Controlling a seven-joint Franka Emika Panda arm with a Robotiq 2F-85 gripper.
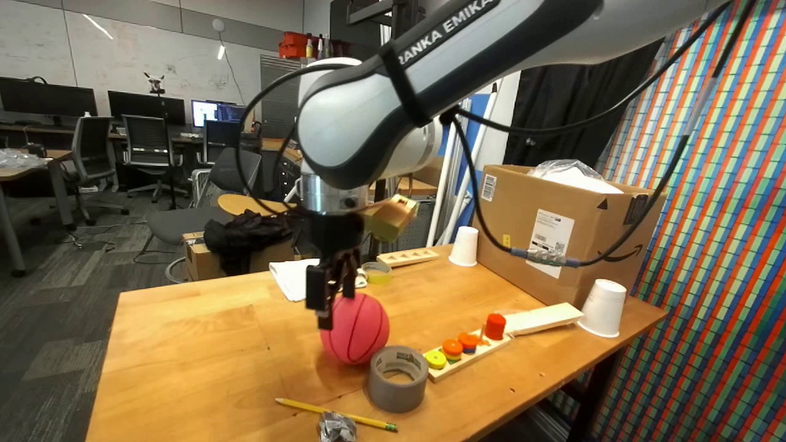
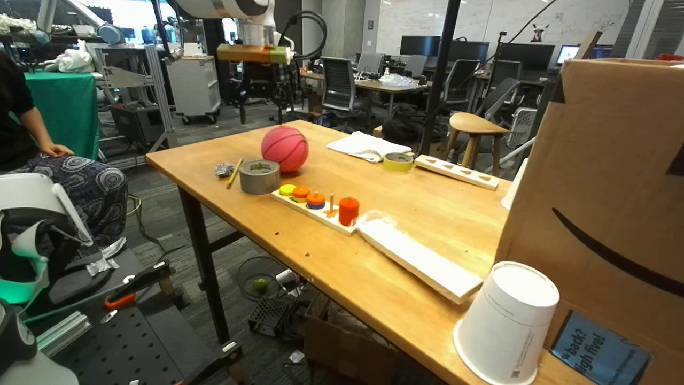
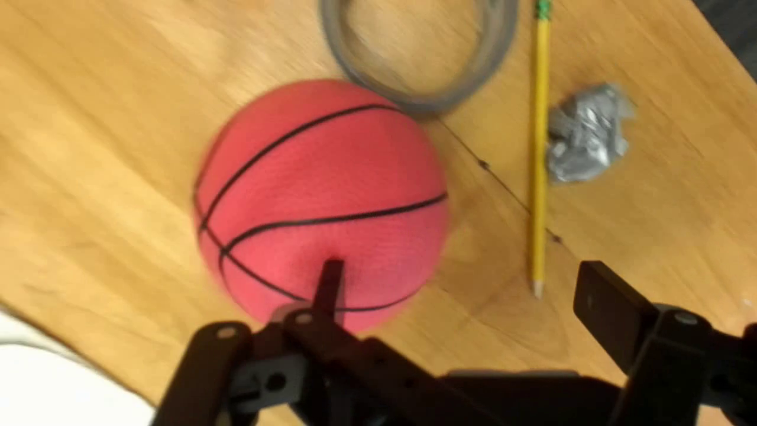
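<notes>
A pink ball with black lines rests on the wooden table, close beside a grey tape roll. My gripper is open with nothing between its fingers. In the wrist view one finger overlaps the lower part of the ball; the other stands right of the pencil tip, over bare table. Exterior view 2 has the gripper raised above and beyond the ball. Whether a finger touches the ball I cannot tell.
A yellow pencil and a crumpled silver ball lie near the front edge. A peg board with coloured discs, white cups and a big carton occupy the right. Behind lies a white cloth. The table's left side is clear.
</notes>
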